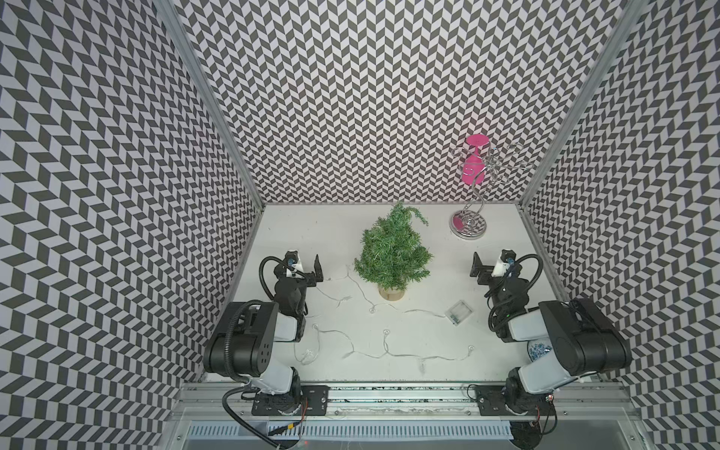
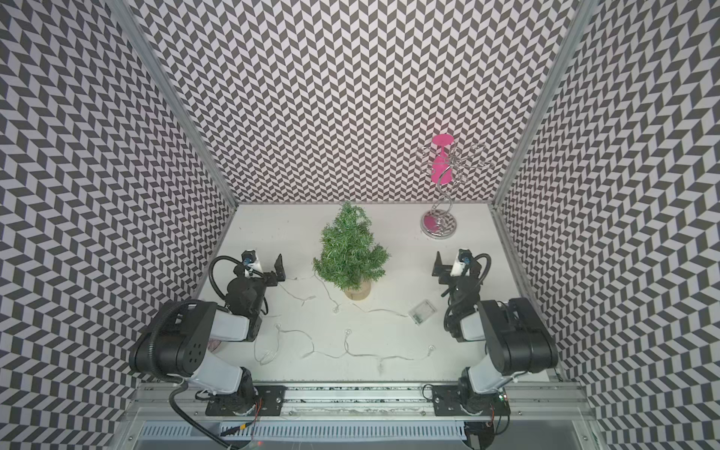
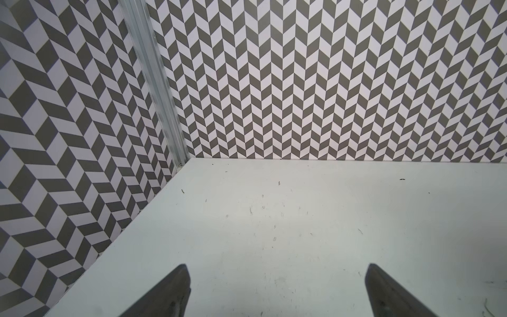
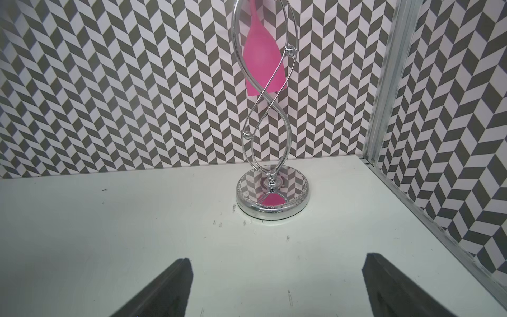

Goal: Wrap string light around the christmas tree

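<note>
A small green Christmas tree [image 1: 393,247] stands upright on a tan base [image 1: 391,292] at the middle of the table. The thin pale string light [image 1: 367,354] lies loose on the table, in front of the tree and to its left, looped near the left arm. Its clear battery box [image 1: 459,312] rests right of the tree's base. My left gripper is open and empty, left of the tree. On the right side my right gripper also stands open, nothing between its fingers. Neither one touches the tree or the string.
At the back right stands a chrome wire rack [image 4: 272,192] holding a pink glass [image 4: 263,58]. A bluish round item [image 1: 538,348] is partly hidden by the right arm. Patterned walls close in the back and sides. The back left of the table is free.
</note>
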